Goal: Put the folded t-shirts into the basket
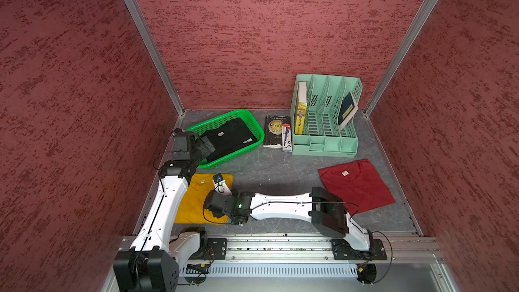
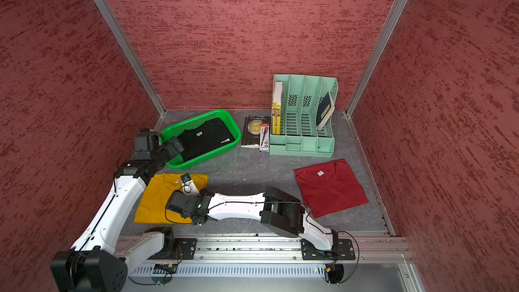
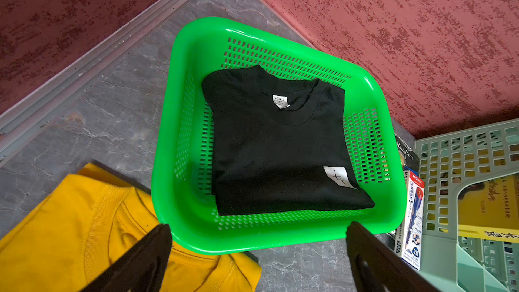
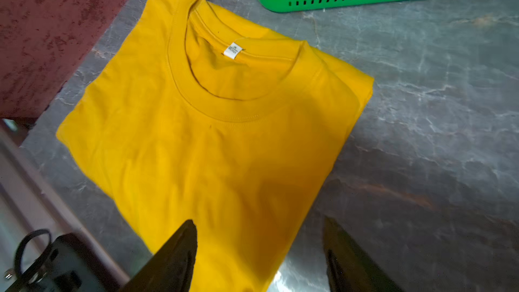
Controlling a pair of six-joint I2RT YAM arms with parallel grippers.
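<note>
A folded black T-shirt (image 3: pixel 278 151) lies inside the green basket (image 3: pixel 162 183) at the back left. A folded yellow T-shirt (image 4: pixel 216 151) lies in front of the basket, and a folded red T-shirt (image 1: pixel 354 189) lies at the right. My left gripper hangs above the basket's near side, open and empty. My right gripper reaches leftward over the near edge of the yellow shirt, open, with nothing held.
A black book (image 1: pixel 273 132) with a boxed item (image 2: pixel 264 138) stands beside the basket. The mint organizer (image 1: pixel 324 146) holds books at the back right. The central table (image 1: pixel 281 167) is clear; walls close in on both sides.
</note>
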